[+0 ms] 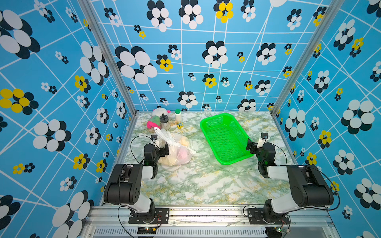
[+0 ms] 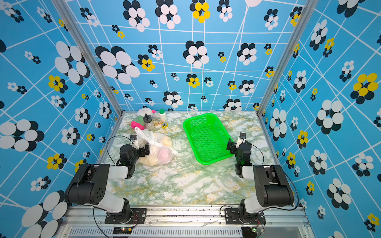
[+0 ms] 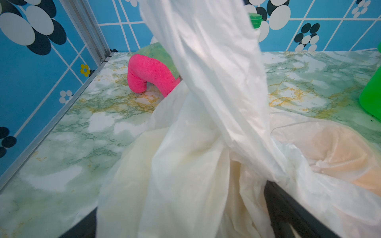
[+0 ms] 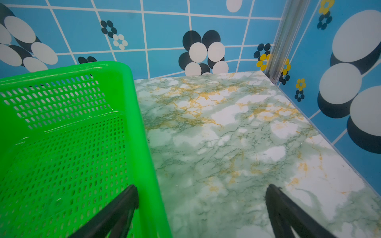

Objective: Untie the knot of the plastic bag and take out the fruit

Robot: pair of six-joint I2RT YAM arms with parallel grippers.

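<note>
A translucent white plastic bag (image 1: 178, 152) with pale yellow and pink round items showing through lies at the middle left of the table, its tied handles (image 3: 210, 79) sticking up. My left gripper (image 1: 162, 147) is at the bag's left side, open, with the bag's plastic filling its wrist view between the fingers. A green perforated basket (image 1: 226, 140) lies to the right of the bag. My right gripper stands open at the basket's right rim, with rim and table between its fingers.
At the back left are a pink and green plush (image 3: 150, 71), a dark-lidded bottle (image 1: 164, 122), a green-capped bottle (image 1: 178, 115) and a small yellow item (image 1: 180, 125). The table is clear in front and at the back right.
</note>
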